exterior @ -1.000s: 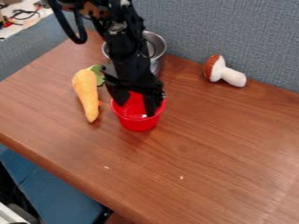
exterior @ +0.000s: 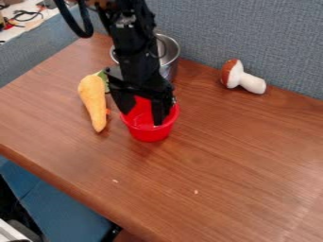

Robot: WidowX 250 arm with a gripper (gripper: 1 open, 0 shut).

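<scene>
The black gripper [exterior: 142,106] reaches down from the top of the camera view into a red cup [exterior: 149,133], its lower parts over and inside the cup's opening. It is open; whether anything lies between or under its fingers in the cup cannot be seen. An orange plush carrot [exterior: 93,100] with a green top lies just left of the cup. Behind the arm is a metal pot [exterior: 168,49], partly hidden by it.
A toy mushroom [exterior: 247,81] with a red-brown cap lies at the back right, near a grey padded wall [exterior: 252,28]. The wooden table [exterior: 221,180] is clear at front and right. Its left edge drops to blue flooring.
</scene>
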